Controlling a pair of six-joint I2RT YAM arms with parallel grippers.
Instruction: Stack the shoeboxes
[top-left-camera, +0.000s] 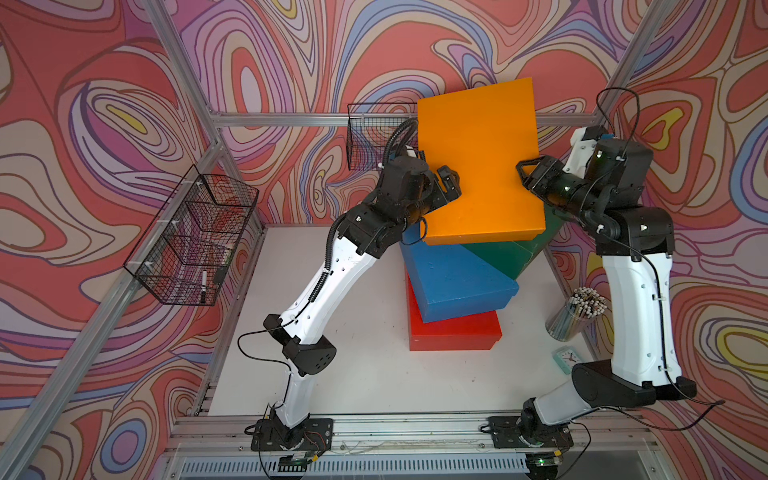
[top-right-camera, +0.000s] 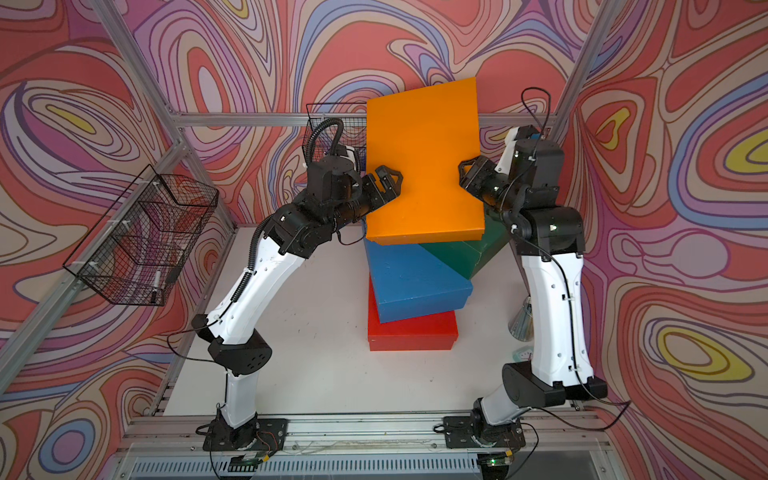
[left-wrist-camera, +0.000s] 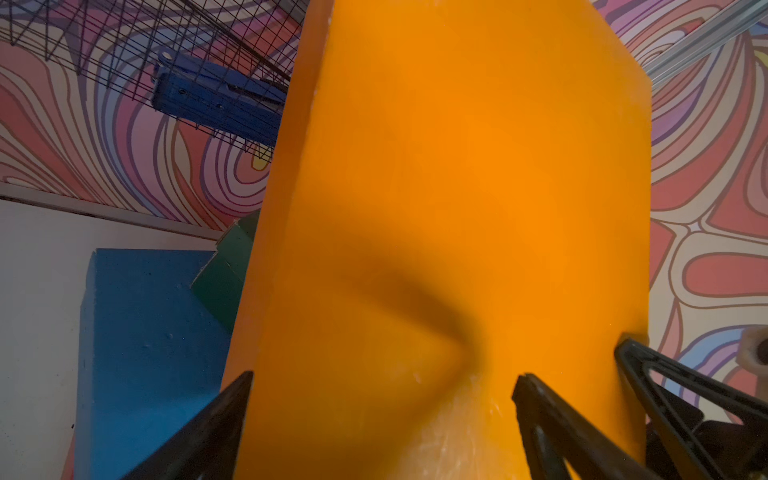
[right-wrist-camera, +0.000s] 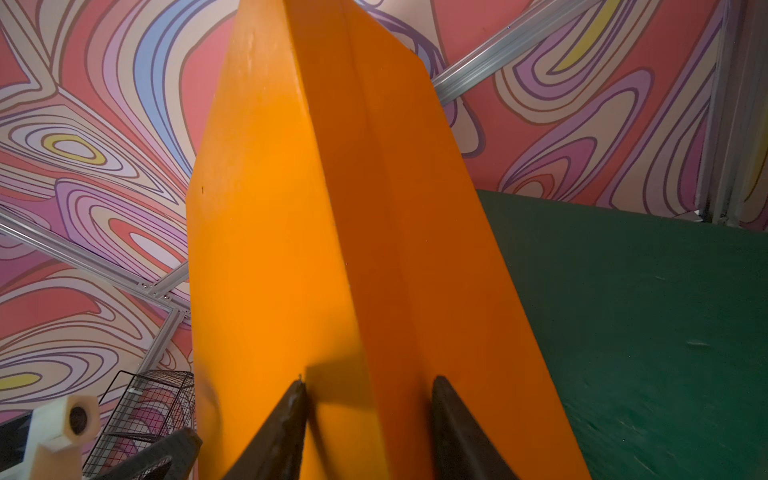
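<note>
The orange shoebox (top-left-camera: 480, 152) is held slanted above the pile, its large face toward the cameras. Under it shows the green shoebox (top-left-camera: 512, 254), lying askew on the blue shoebox (top-left-camera: 456, 280); the red shoebox (top-left-camera: 453, 329) is lowest, on the table. My right gripper is shut on the orange box's right edge, one finger each side. At the left edge my left gripper stands open, its fingers spread over the orange box. The orange box is held in the air over the green one, which is mostly hidden.
A jar of sticks (top-left-camera: 577, 312) and a small teal clock (top-left-camera: 566, 358) stand at the table's right edge. Wire baskets (top-left-camera: 192, 240) hang at the left and at the back. The table's left half (top-left-camera: 320, 352) is bare.
</note>
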